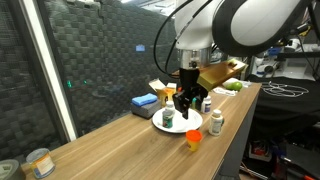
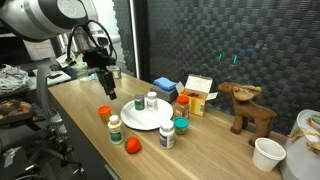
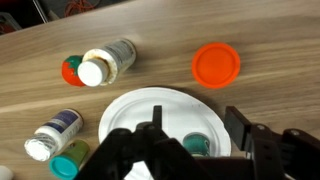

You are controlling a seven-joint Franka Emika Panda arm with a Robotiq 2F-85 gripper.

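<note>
My gripper is in the air, its two dark fingers apart and nothing visible between them. An orange cup (image 1: 194, 140) stands on the wooden table, below the gripper in exterior view 1; the wrist view shows the same cup (image 3: 216, 65) clear of the fingers. A white plate (image 2: 150, 122) carries a green-topped jar (image 2: 140, 102) and a white-lidded bottle (image 2: 152, 101). In the wrist view, the fingers overlap the plate (image 3: 125, 108) and partly hide the green top (image 3: 196, 144).
Around the plate stand a white-capped bottle (image 2: 115, 130), a red tomato (image 2: 133, 145), another bottle (image 2: 167, 135) and a green-topped container (image 2: 181, 126). A yellow box (image 2: 199, 90), brown moose (image 2: 255, 112) and white cup (image 2: 268, 153) are farther off. The table's left part (image 1: 100, 155) is clear except for a can and a dark roll.
</note>
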